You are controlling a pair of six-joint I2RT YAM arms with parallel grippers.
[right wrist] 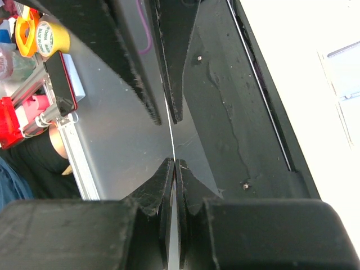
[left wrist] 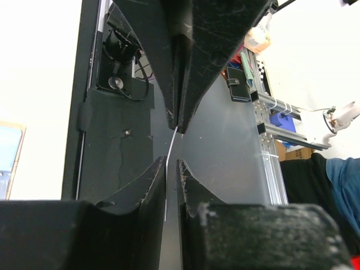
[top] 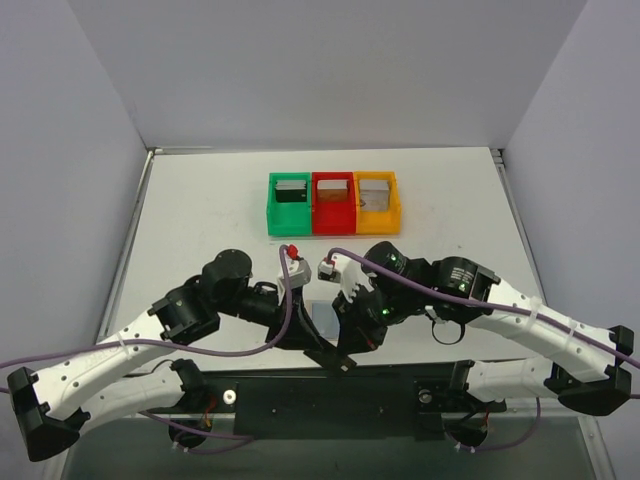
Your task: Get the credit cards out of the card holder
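Note:
A thin dark card is out at the table's front edge, between my two grippers. Both wrist views show it edge-on, as a pale line. My right gripper is shut on this card. My left gripper stands slightly open around it, with a narrow gap beside one finger; in the right wrist view its fingertips are clearly parted. Partly covered by the grippers, a light-blue flat item lies on the table behind them. I cannot tell whether that is the card holder.
Green, red and yellow compartments stand joined at the back, with flat card-like pieces in each. Bare white table surrounds them. A dark edge strip runs along the front.

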